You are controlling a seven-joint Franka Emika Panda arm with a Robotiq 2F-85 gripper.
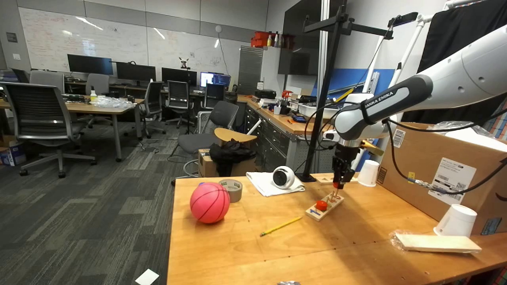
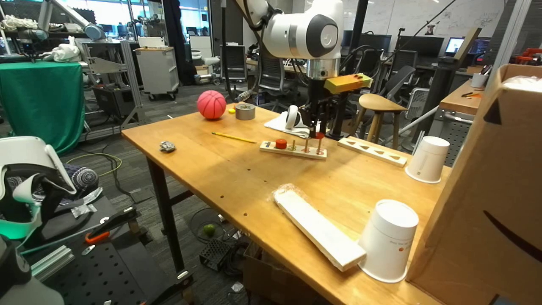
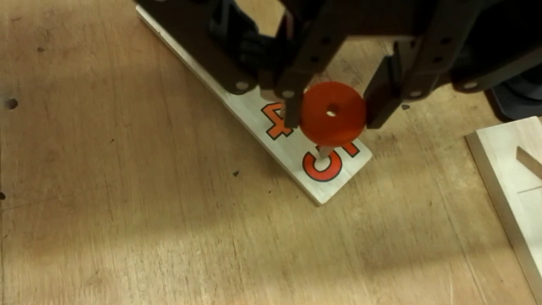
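Observation:
A narrow wooden peg board (image 2: 300,154), printed with numbers, lies on the table and carries upright pegs. One red disc (image 2: 280,144) sits low on it, towards the left end in exterior view 2. Over the end marked 5 (image 3: 322,167), my gripper is shut on another red disc (image 3: 333,127), with a finger on either side. This held disc has a small central hole and is level with the top of the tallest peg (image 2: 319,145). Whether the peg's tip has entered the hole, I cannot tell.
A second wooden board with triangular cutouts (image 2: 373,151) lies close by, ahead of white cups (image 2: 430,160). A pencil (image 1: 280,226), tape roll (image 1: 232,190) and pink ball (image 1: 209,202) are on the other side. The table's front middle is free.

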